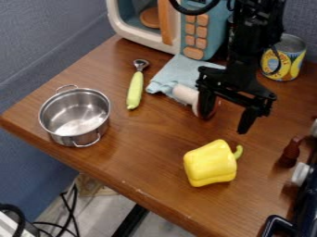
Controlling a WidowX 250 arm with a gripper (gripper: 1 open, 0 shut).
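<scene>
My black gripper (pixel 227 111) hangs over the right part of the table, beside a white cylindrical object (pixel 183 96) lying on a folded light-blue cloth (pixel 187 74); its fingers partly hide that object, and whether they hold it I cannot tell. A yellow bell pepper (pixel 209 165) lies in the front middle of the table. A steel pot (pixel 74 117) stands at the left, and a green-handled peeler (pixel 135 91) lies behind it.
A toy microwave (pixel 151 23) stands at the back, a can (pixel 285 60) at back right. A small dark bottle (pixel 288 155) and dark items line the right edge. The wooden table (pixel 143 148) is clear between pot and pepper.
</scene>
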